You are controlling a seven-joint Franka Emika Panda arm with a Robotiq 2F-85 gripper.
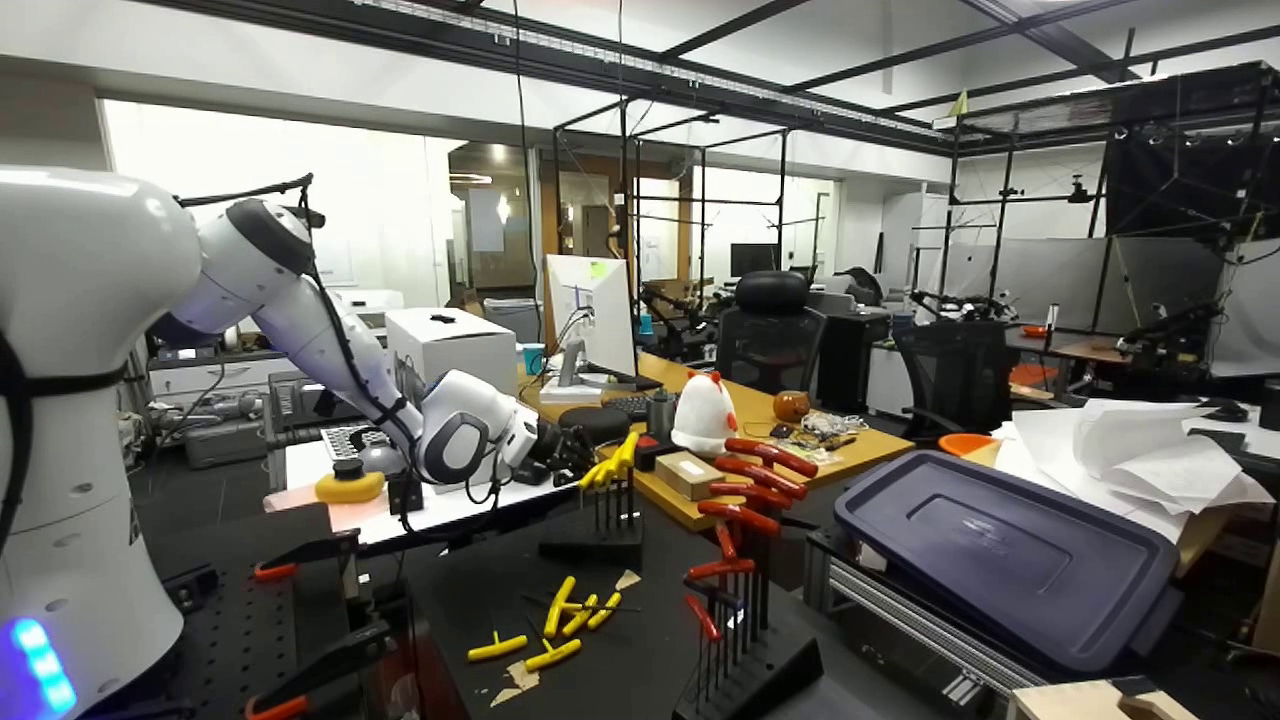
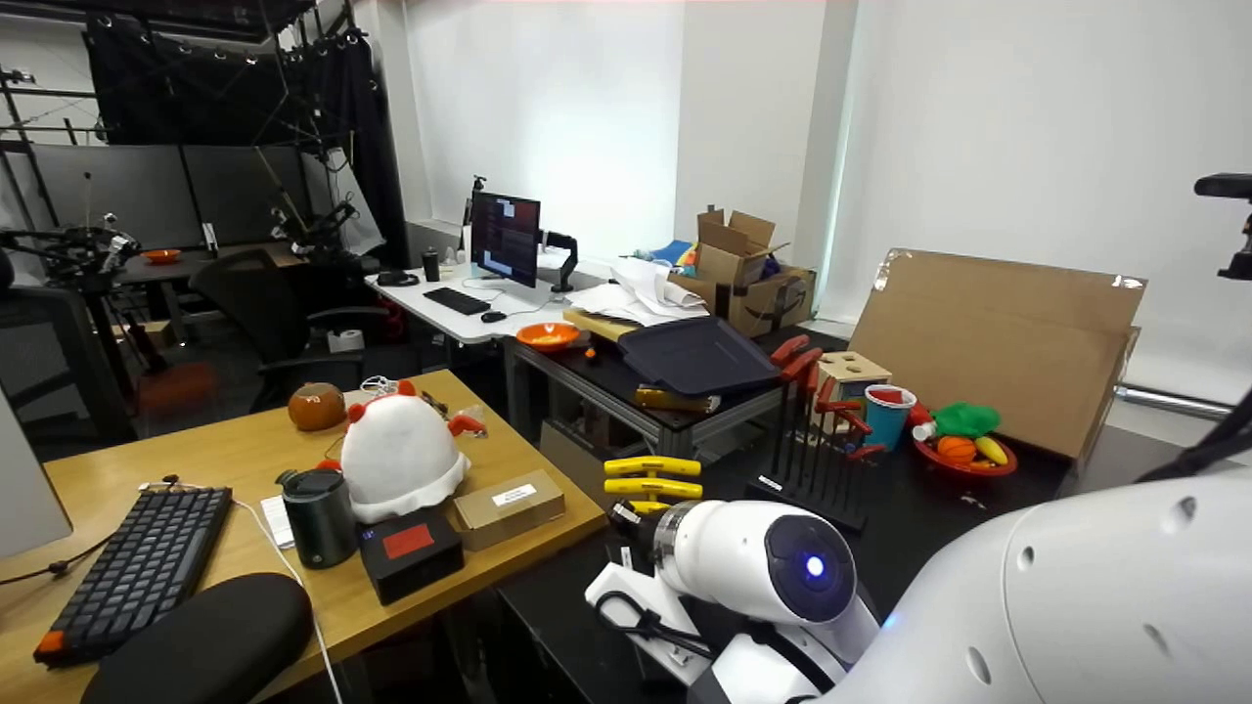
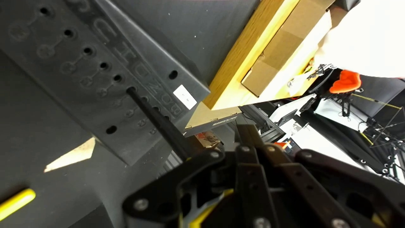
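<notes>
In exterior view 1 a black stand (image 1: 594, 548) holds several upright hex keys with yellow handles (image 1: 609, 463). My gripper (image 1: 583, 461) is right beside these handles, on the arm's side. In the wrist view the gripper is shut, its fingers together and nothing showing between their tips. A dark shaft (image 3: 159, 123) runs from a hole in the stand (image 3: 125, 72) up to the gripper's left side. Parts of a yellow handle (image 3: 205, 216) show behind the finger linkage. Exterior view 2 shows stacked yellow handles (image 2: 652, 467) just beyond the hand; its fingertips are hard to make out there.
Loose yellow-handled keys (image 1: 559, 606) lie on the black table. A second stand with red-handled keys (image 1: 750, 516) rises at the front right. Beyond the yellow keys is a wooden desk (image 1: 828, 468) with a cardboard box (image 1: 687, 475). A dark lid (image 1: 1002, 552) lies at right.
</notes>
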